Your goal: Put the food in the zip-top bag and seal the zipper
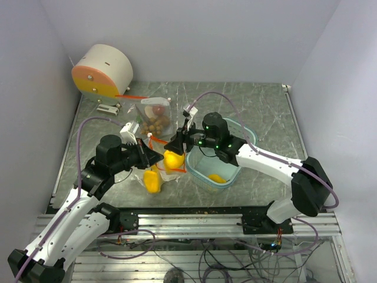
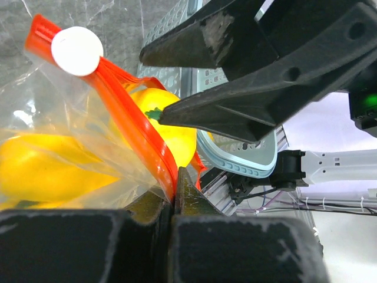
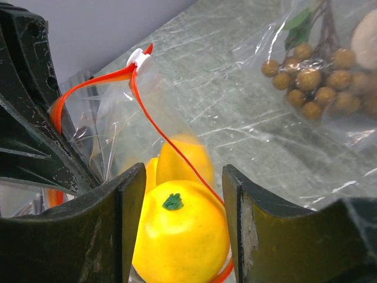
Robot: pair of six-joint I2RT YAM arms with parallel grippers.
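Note:
A clear zip bag with orange zipper [image 2: 126,112] and white slider [image 2: 77,50] stands in the middle of the table, holding yellow peppers [image 1: 152,181] in its lower part. A rounder yellow food [image 3: 180,234] with a green stem spot sits in the bag's mouth. My left gripper [image 1: 156,158] is shut on the bag's zipper edge, as the left wrist view shows. My right gripper is part open just over that round food, its fingers either side of it.
A pale blue basket [image 1: 235,177] with a yellow piece stands to the right. Behind lies a filled bag [image 1: 153,121] with round brown items. A cream-and-orange drum [image 1: 100,71] sits back left.

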